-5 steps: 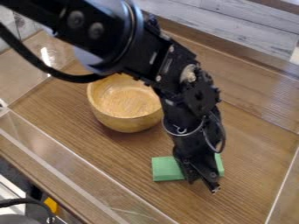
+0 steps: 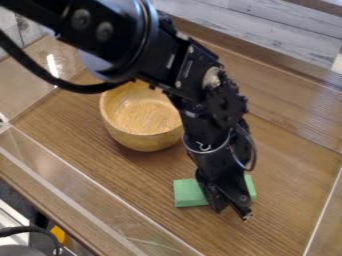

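The black gripper (image 2: 234,205) reaches down from the top left to the wooden table, its fingertips low at a green rectangular block (image 2: 190,194). The fingers lie over the middle and right part of the block, hiding much of it. The gripper looks shut; whether anything is between the fingertips cannot be made out.
A wooden bowl (image 2: 134,125) stands behind and left of the gripper, partly hidden by the arm. The table (image 2: 287,150) is clear on the right. Clear panels edge the table at the front left and right, and a pale wall runs along the back.
The gripper and arm have shifted very slightly; the green block and bowl stay where they were.
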